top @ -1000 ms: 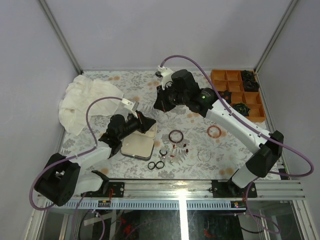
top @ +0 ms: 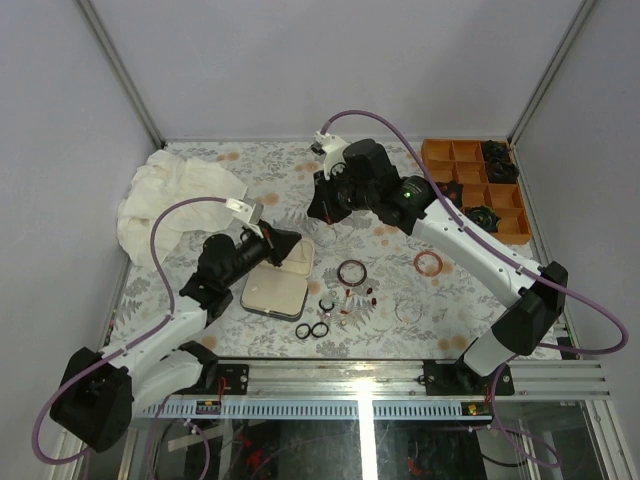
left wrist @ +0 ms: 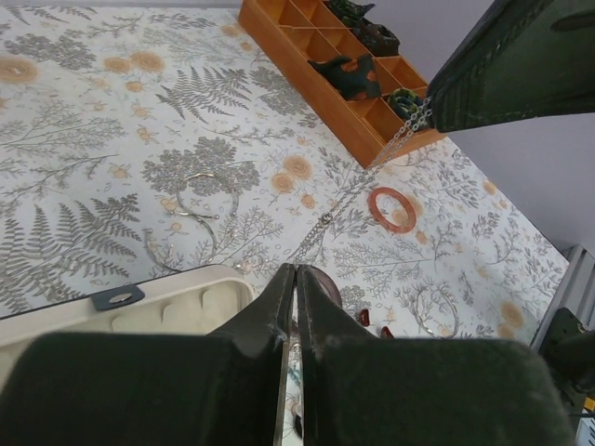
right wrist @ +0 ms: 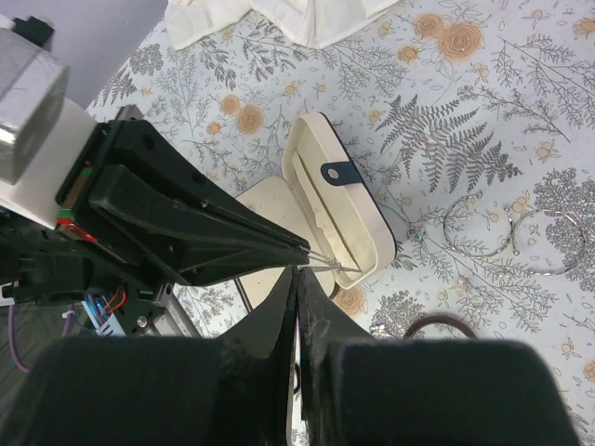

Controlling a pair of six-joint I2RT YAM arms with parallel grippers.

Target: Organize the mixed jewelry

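Note:
A thin silver chain necklace (left wrist: 346,197) is stretched between my two grippers. My left gripper (top: 299,239) is over the back edge of the cream jewelry box (top: 276,290), shut on one end of the chain. The right gripper (top: 312,213), just behind it, is shut on the other end; the pinched links themselves are hardly visible. From the right wrist view, fine strands show by the left fingertips (right wrist: 305,256), above the box's raised inner part (right wrist: 372,243). The box lies open. Bracelets (right wrist: 559,243), a dark bangle (top: 352,273) and a coral bangle (top: 428,264) lie on the cloth.
A wooden compartment tray (top: 511,228) with dark items stands at the back right. White fabric (top: 165,205) is heaped at the back left. Black rings (top: 320,329) and small red pieces (top: 372,301) lie right of the box. The right-hand cloth is mostly clear.
My left gripper has drawn back a little to the left, away from the right gripper. The right arm and the box have not moved.

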